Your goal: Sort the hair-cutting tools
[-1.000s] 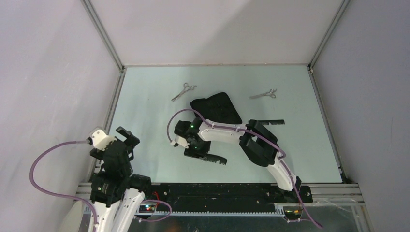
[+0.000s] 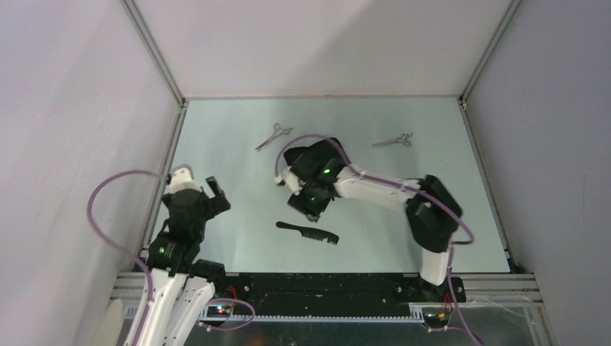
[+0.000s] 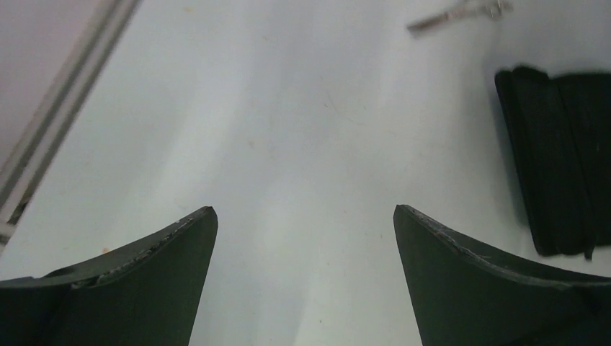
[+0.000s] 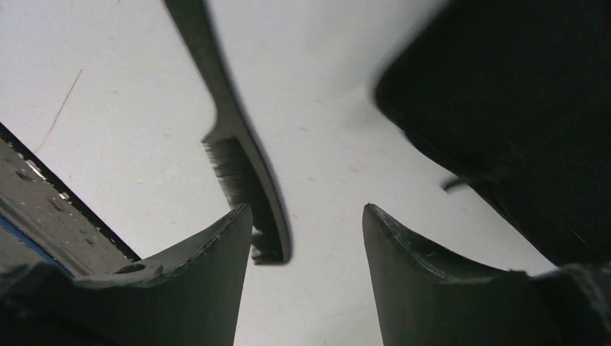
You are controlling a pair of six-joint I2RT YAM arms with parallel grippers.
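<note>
A black comb [image 2: 306,231] lies near the front middle; the right wrist view shows this comb [image 4: 259,180] too. The black case [image 2: 331,150] sits at centre back, partly under my right arm. Two silver scissors lie behind: one [image 2: 274,135] left of the case, one [image 2: 393,140] to its right. My right gripper [image 2: 308,205] is over the case's front, above and behind the comb, fingers apart with nothing seen between them. My left gripper is open at the left side, the case [image 3: 547,158] and scissors [image 3: 454,18] in its view.
The table [image 2: 230,187] is clear at the left middle and far right. Its front rail and side walls bound the space. The second comb seen earlier at right is hidden behind my blurred right arm.
My right gripper has risen and moved back and right from the front comb, which stays put. The left arm has moved up and toward the back.
</note>
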